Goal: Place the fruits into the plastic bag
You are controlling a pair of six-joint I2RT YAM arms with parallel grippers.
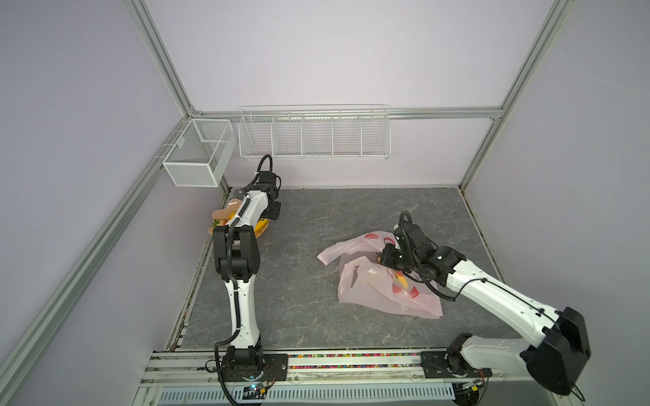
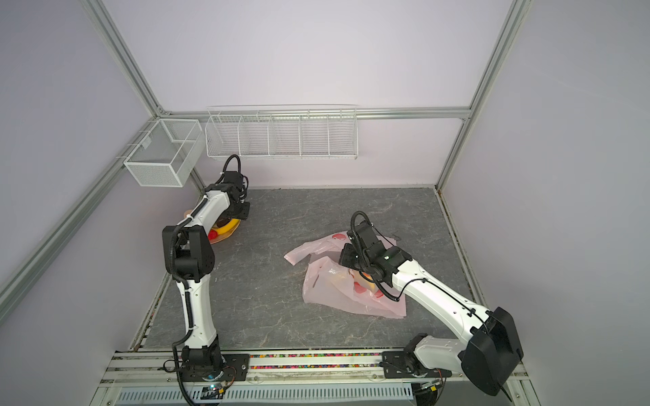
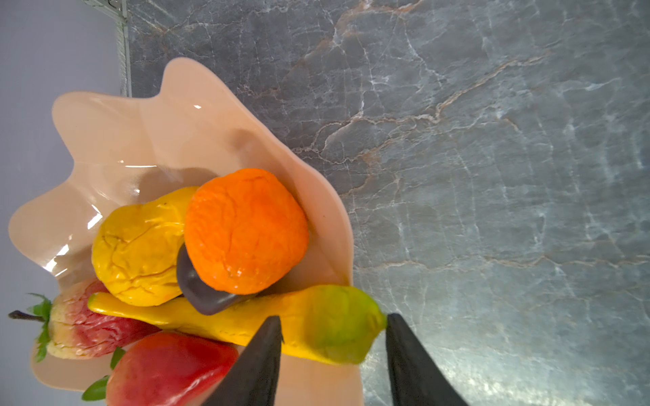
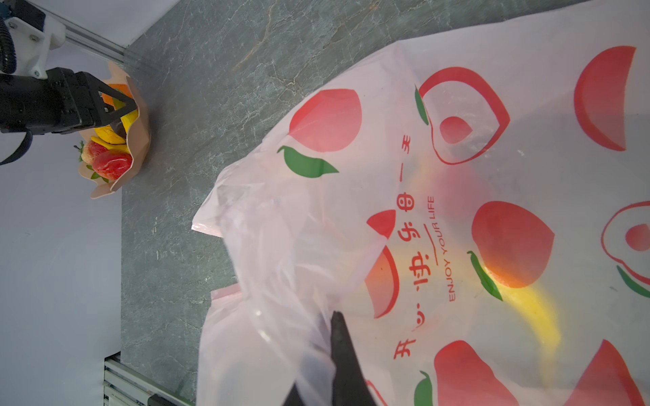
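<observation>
In the left wrist view a peach-coloured scalloped bowl [image 3: 203, 91] holds an orange [image 3: 247, 230], a yellow wrinkled fruit [image 3: 138, 250], a red fruit [image 3: 169, 368], a strawberry-like fruit [image 3: 101, 318], a dark piece [image 3: 206, 291] and a long yellow-green fruit [image 3: 331, 324]. My left gripper is open above the bowl's edge, its fingers either side of the green end of that long fruit. A pink plastic bag [image 4: 447, 189] with peach prints lies on the table. My right gripper is shut on its gathered film. Yellow and orange shapes show through the bag.
White wire baskets [image 1: 315, 135] hang on the back wall and at the left corner [image 1: 196, 172]. Grey marbled table [image 1: 304, 223] between bowl and bag is clear. The left wall stands close beside the bowl.
</observation>
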